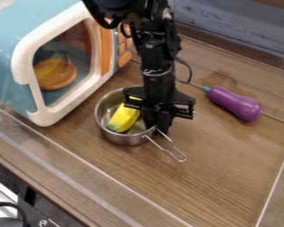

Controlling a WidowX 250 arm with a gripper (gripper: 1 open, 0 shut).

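A steel pot [113, 129] with a wire handle sits on the wooden counter, holding a yellow banana [124, 118]. My black gripper [154, 118] is down over the pot, covering the right part of the banana. Whether its fingers are closed on the banana is hidden.
A toy microwave [26, 80] with a closed, clear door and a round orange thing inside stands at the left. A purple eggplant [234, 103] lies to the right. The front right of the counter is clear.
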